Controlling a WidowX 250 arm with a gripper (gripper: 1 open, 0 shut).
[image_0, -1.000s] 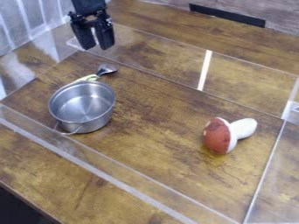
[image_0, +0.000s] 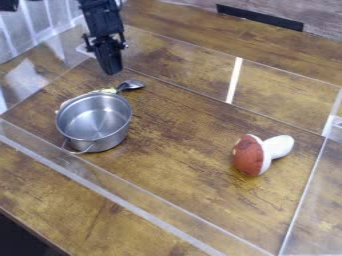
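Note:
My gripper (image_0: 104, 45) hangs at the upper left, dark and blurred, with its fingers pointing down and nothing visible between them; it looks shut. Below it lies a spoon-like utensil (image_0: 126, 87) with a metal head and a yellowish handle, partly behind the steel pot (image_0: 94, 122). The pot stands at the left with a wire handle. On the right lies a toy mushroom (image_0: 253, 155) with a brown cap and a white stem.
The wooden table (image_0: 174, 195) is marked off by clear strips or panels along its sides, with a white strip (image_0: 235, 80) toward the back. The middle of the table is clear.
My gripper has come down toward the utensil and turned. The pot and mushroom look unmoved, but the utensil has shifted a little to the right.

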